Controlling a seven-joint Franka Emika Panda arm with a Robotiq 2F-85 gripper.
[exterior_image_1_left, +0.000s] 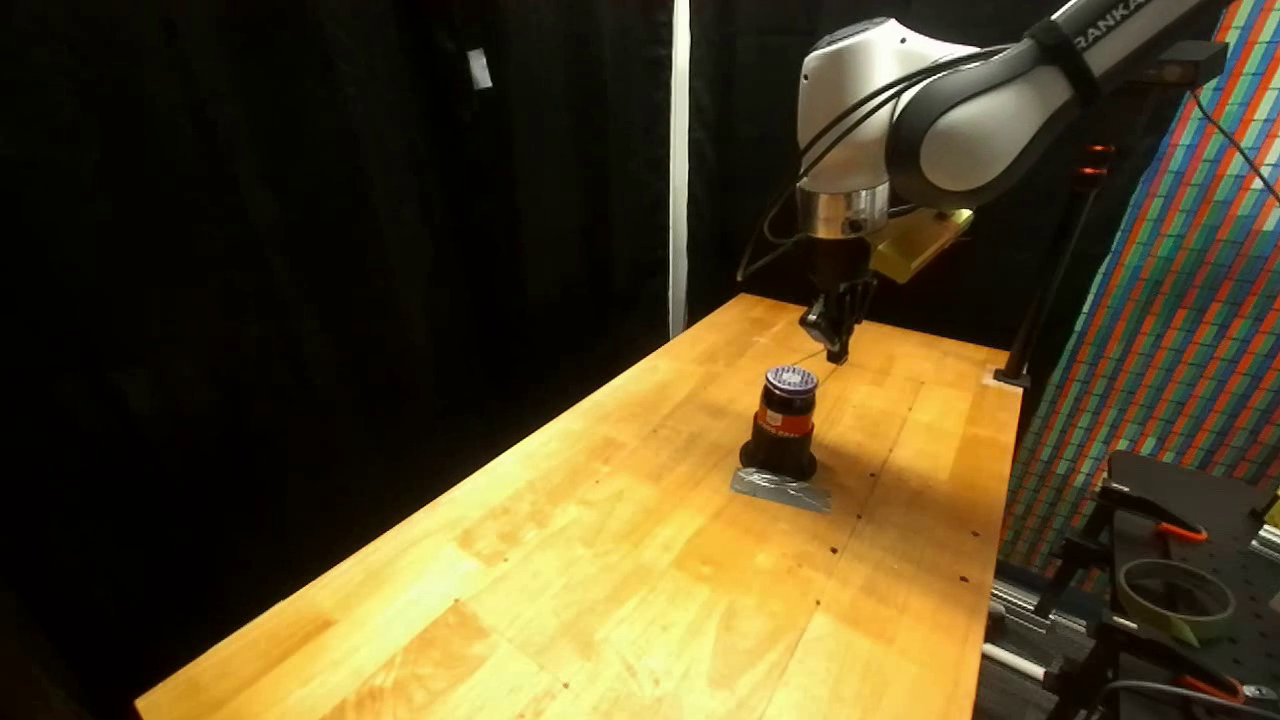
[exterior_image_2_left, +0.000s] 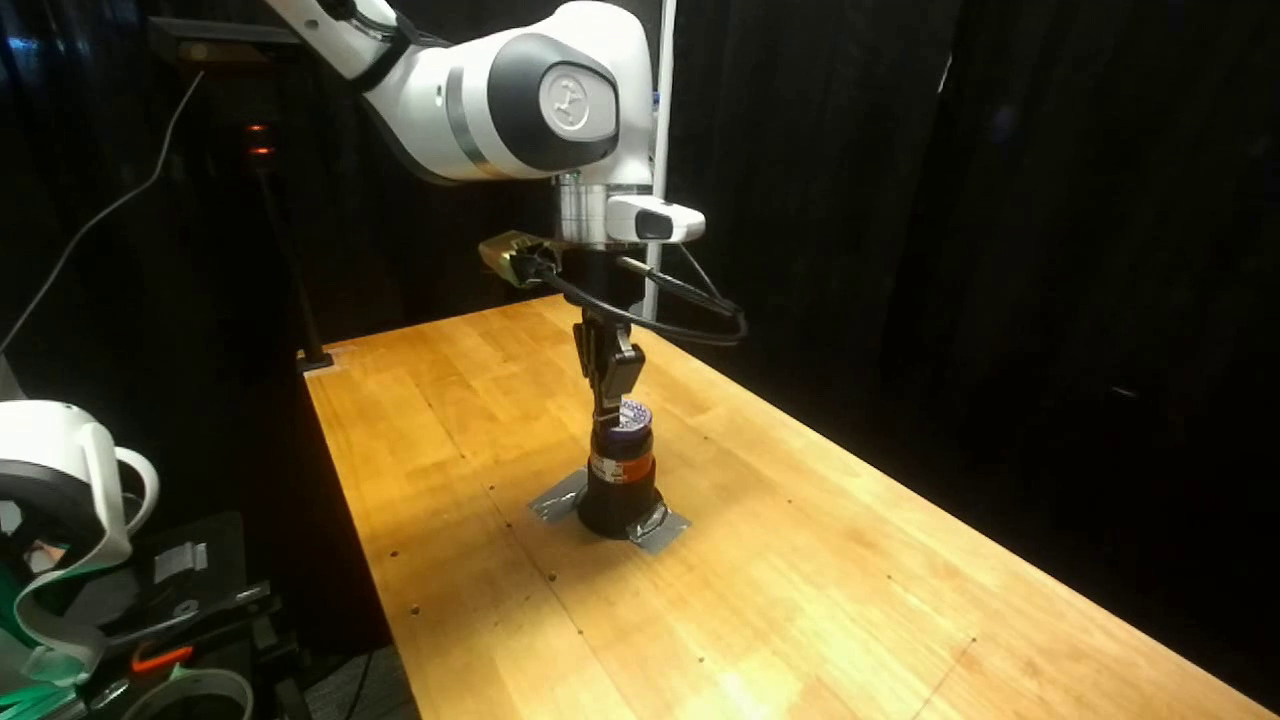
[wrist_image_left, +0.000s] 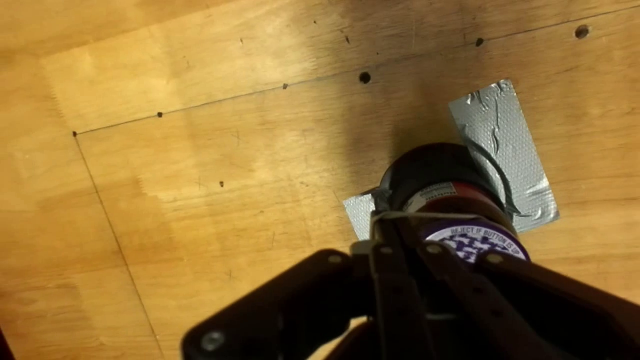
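Note:
A dark jar with a red label (exterior_image_1_left: 786, 422) stands upright in a black holder (exterior_image_1_left: 780, 456) on the wooden table. Its purple-and-white lid (wrist_image_left: 471, 235) lies flat on top, partly hidden by my fingers in the wrist view. Grey tape (wrist_image_left: 510, 153) runs from the holder's base onto the tabletop. My gripper (exterior_image_1_left: 837, 358) points down, higher than the lid and apart from it in exterior view 1. In exterior view 2 the gripper (exterior_image_2_left: 606, 420) overlaps the lid's left part from in front. The fingers are closed together, and nothing shows between them.
The wooden table (exterior_image_1_left: 576, 564) is bare around the holder, with small holes and drawn lines. Beyond its edge in exterior view 1, a dark side bench (exterior_image_1_left: 1182, 516) carries clamps and a tape roll (exterior_image_1_left: 1173, 590). Black curtains hang behind.

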